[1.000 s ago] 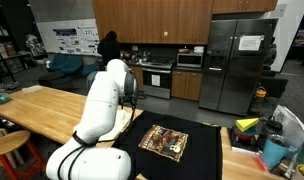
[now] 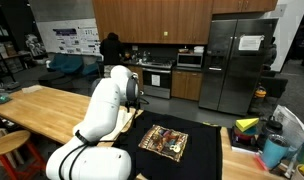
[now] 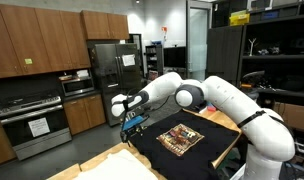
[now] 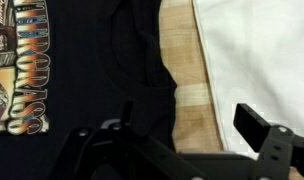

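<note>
A black T-shirt (image 2: 202, 150) with a colourful printed graphic (image 2: 164, 142) lies spread on the wooden table. In the wrist view, the shirt's dark fabric (image 4: 102, 75) fills the left and middle, and part of its print shows at the far left. A white cloth (image 4: 257, 60) lies to the right, with a strip of bare wood (image 4: 190, 75) between the two. My gripper is open above that strip, one finger over the black fabric and the other over the white cloth. Nothing shows between its fingers. Exterior view 2 also has the white cloth (image 3: 117, 169).
Containers and tools, including a blue tub (image 2: 275, 151), crowd the table's right end. A red stool (image 2: 10, 145) stands off the left edge. Bare wooden tabletop (image 2: 52, 112) stretches to the left. Kitchen cabinets and a steel fridge (image 2: 230, 75) stand behind.
My arm has shifted slightly downward in exterior view 1, its gripper end now a little lower. The shirt looks unmoved.
</note>
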